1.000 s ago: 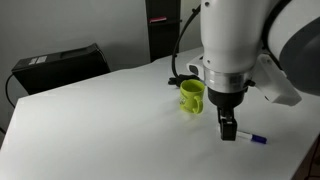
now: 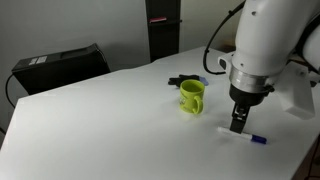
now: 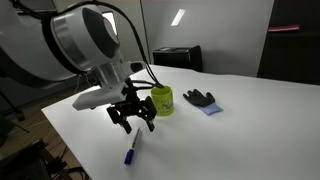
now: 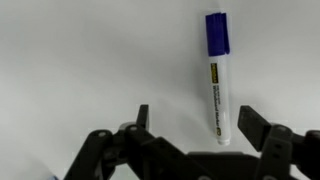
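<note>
A white marker with a blue cap point(image 4: 218, 85) lies on the white table; its printed label faces up in the wrist view. My gripper is open above it, with a wide gap between the fingers and nothing held. The marker's white end lies between the fingertips in that view, closer to the right one. In exterior view 2 the gripper point(image 3: 139, 127) points down, apart from the marker point(image 3: 130, 155). Exterior view 1 shows the fingers point(image 2: 239, 118) just over the marker's white end, with the blue cap point(image 2: 258, 140) sticking out to the right.
A yellow-green mug point(image 2: 191, 97) stands behind the gripper. Beyond it lies a dark glove-like item point(image 3: 201, 99) with a blue cuff point(image 3: 211, 109). A black box point(image 2: 60, 70) sits at the far left edge. Much of the table is bare.
In exterior view 1 my gripper has moved to the right, its fingers still overlapping the marker's white part. The marker and mug have stayed where they were.
</note>
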